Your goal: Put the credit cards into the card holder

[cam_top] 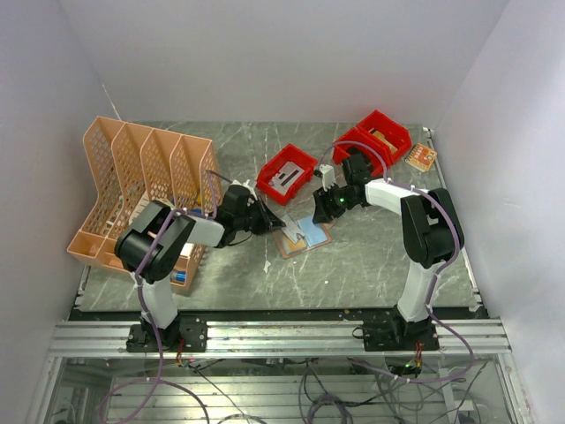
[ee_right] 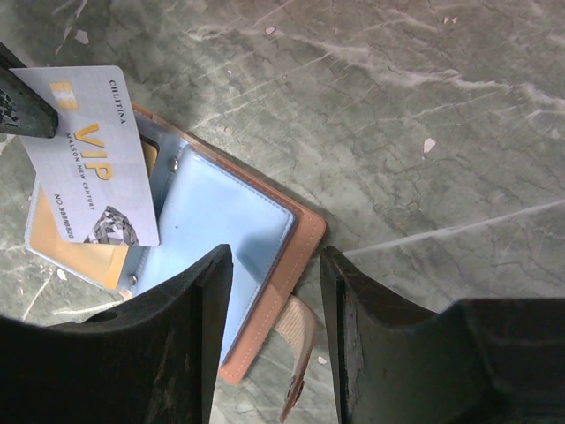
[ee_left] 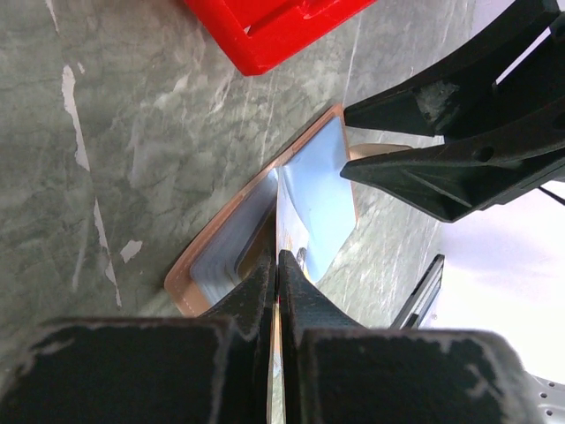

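The card holder (ee_right: 231, 208) lies open on the table, blue inside with a brown edge. A gold card (ee_right: 93, 261) sits in its left half. Above that half, a silver VIP card (ee_right: 101, 172) is pinched at one end by my left gripper, which is shut on it. The card overlaps the gold card in the right wrist view; whether its edge has entered a pocket, I cannot tell. At the holder's right side my right gripper stands open. The holder's brown strap (ee_right: 298, 329) shows in the space between its fingers.
Behind the holder stands a red box (cam_top: 286, 174) with grey cards inside. Two more red boxes (cam_top: 386, 132) are at the back right, beside an orange packet (cam_top: 421, 157). A tan rack (cam_top: 146, 163) fills the left. The table in front of the holder is clear.
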